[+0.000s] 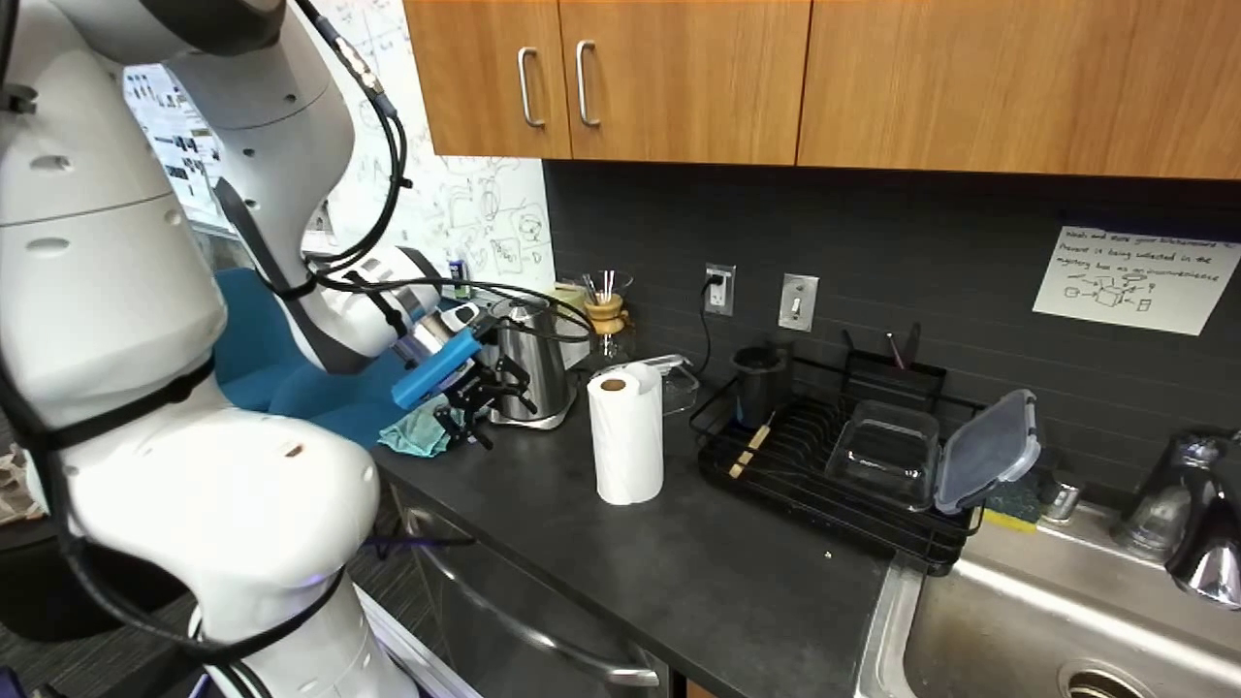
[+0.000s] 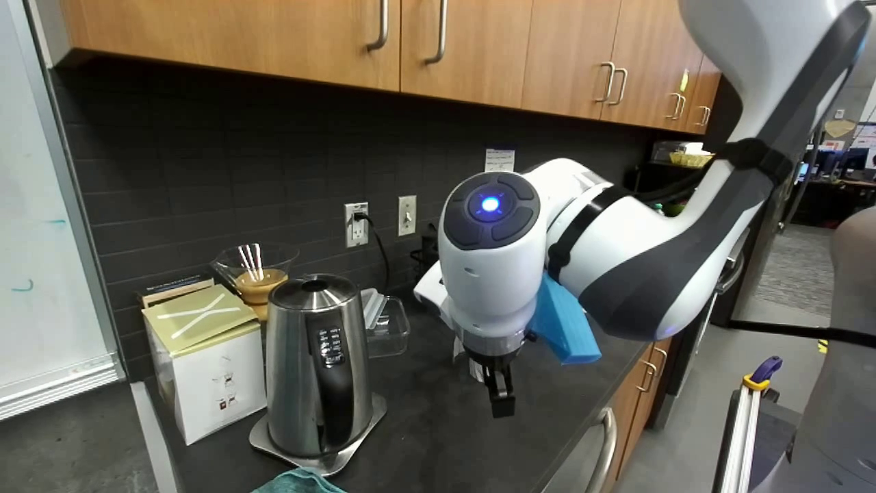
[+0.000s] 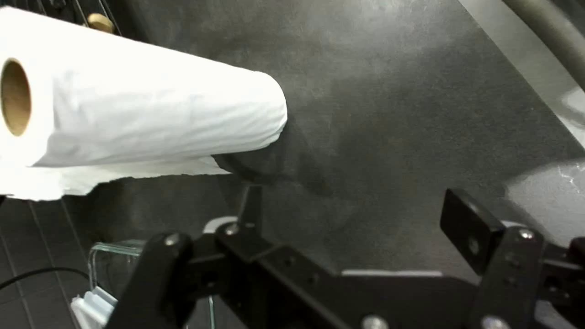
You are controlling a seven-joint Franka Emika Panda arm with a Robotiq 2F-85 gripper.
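A white paper towel roll (image 1: 627, 444) stands upright on the dark counter, its cardboard core facing up. In the wrist view the roll (image 3: 164, 104) fills the upper left, with a loose sheet edge hanging along its side. My gripper is open, its two black fingers wide apart and only bare counter showing between them. Exterior view 1 places the gripper (image 1: 497, 407) left of the roll, apart from it and in front of the steel kettle (image 1: 532, 366). From the other side, the gripper (image 2: 502, 402) hangs above the counter, right of the kettle (image 2: 308, 370).
A black dish rack (image 1: 803, 465) with a clear container stands right of the roll, beside the sink (image 1: 1024, 605). A teal cloth (image 1: 416, 431) lies at the counter's left end. A clear plastic box (image 2: 386, 329) sits near the wall. Counter in front of the rack is free.
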